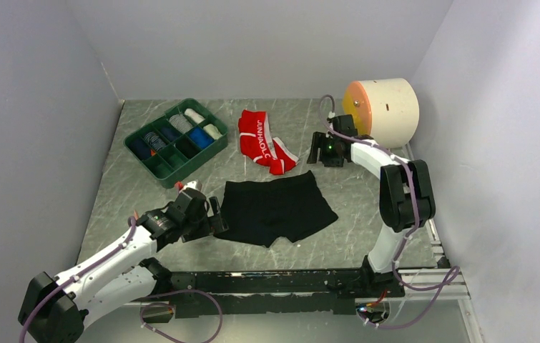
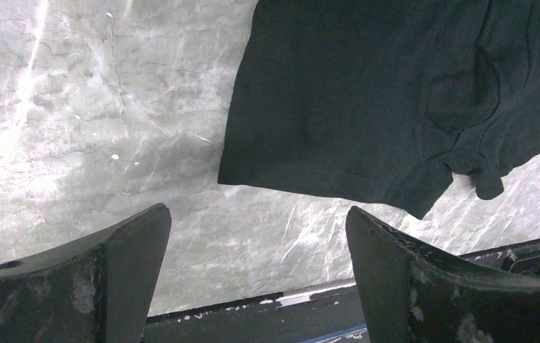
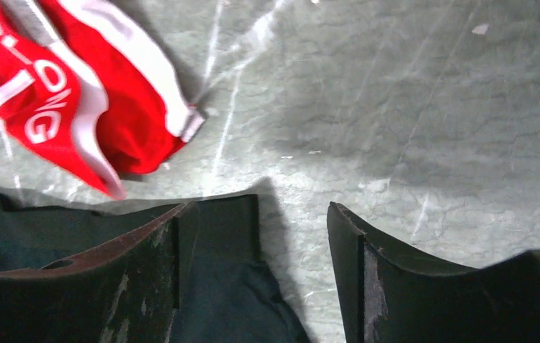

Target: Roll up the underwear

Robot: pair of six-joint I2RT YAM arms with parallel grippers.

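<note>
Black underwear (image 1: 274,211) lies flat in the middle of the table, legs toward the front edge; one leg corner shows in the left wrist view (image 2: 310,136). My left gripper is open at its left lower corner, nothing between the fingers. My right gripper is open above its upper right waistband corner (image 3: 234,221), which appears below and between the fingers, not held.
A red-and-white garment (image 1: 256,139) lies behind the underwear. A green divided tray (image 1: 163,171) with rolled items stands back left; a cream cylinder (image 1: 388,114) stands back right. Bare table (image 1: 370,214) is right of the underwear.
</note>
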